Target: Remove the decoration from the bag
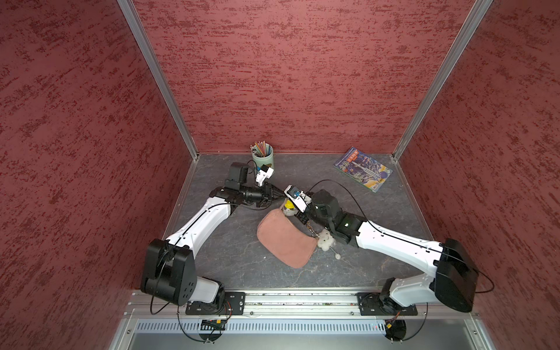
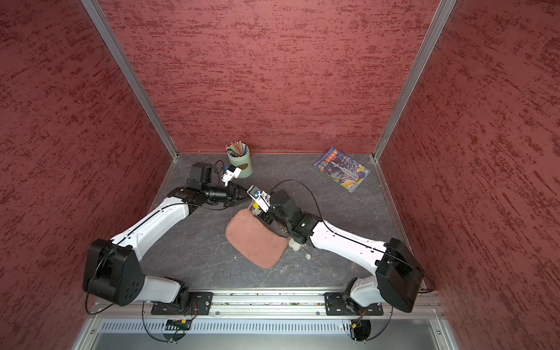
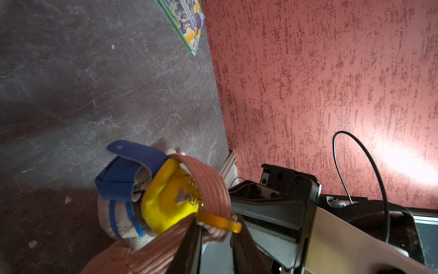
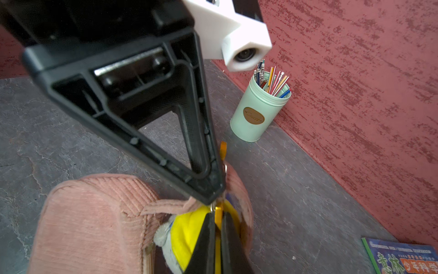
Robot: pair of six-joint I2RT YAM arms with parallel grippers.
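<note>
The pink bag point(image 1: 285, 238) lies flat on the table; its ribbed strap point(image 3: 214, 182) loops up beside a plush decoration in yellow point(image 3: 171, 196) and blue. In the left wrist view, a yellow-orange clasp crosses the gap of my left gripper, whose fingers are parted around it. From the other side, my right gripper is shut, with the yellow-orange clasp visible between its fingers. The left fingertip stands just above that place in the right wrist view. How the clasp joins the bag strap is partly hidden.
A white fluffy charm point(image 1: 325, 240) on a chain lies at the bag's right, partly under the right arm. At the back stand a green pencil cup point(image 1: 263, 155) and a magazine point(image 1: 364, 169). The two arms nearly touch; front table space is clear.
</note>
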